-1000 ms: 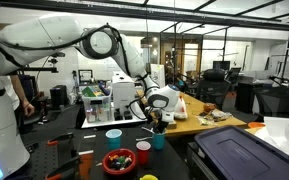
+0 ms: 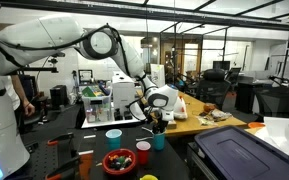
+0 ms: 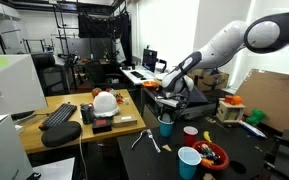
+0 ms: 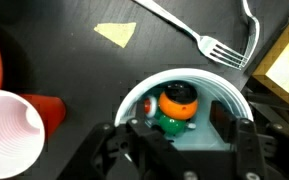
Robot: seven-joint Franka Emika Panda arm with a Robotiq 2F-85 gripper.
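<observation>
My gripper is open right above a light-blue cup, with a dark finger over each side of its mouth. Inside the cup lie an orange piece, a green piece and something red, all between the fingers and not visibly gripped. In exterior view 1 the gripper hangs at the rim of this cup, which stands upright on the black table. Exterior view 2 shows the same cup under the arm.
Close by stand a red cup, another blue cup and a red bowl with small items. A fork and a yellow triangle lie near the cup. A large dark tray takes up the right side.
</observation>
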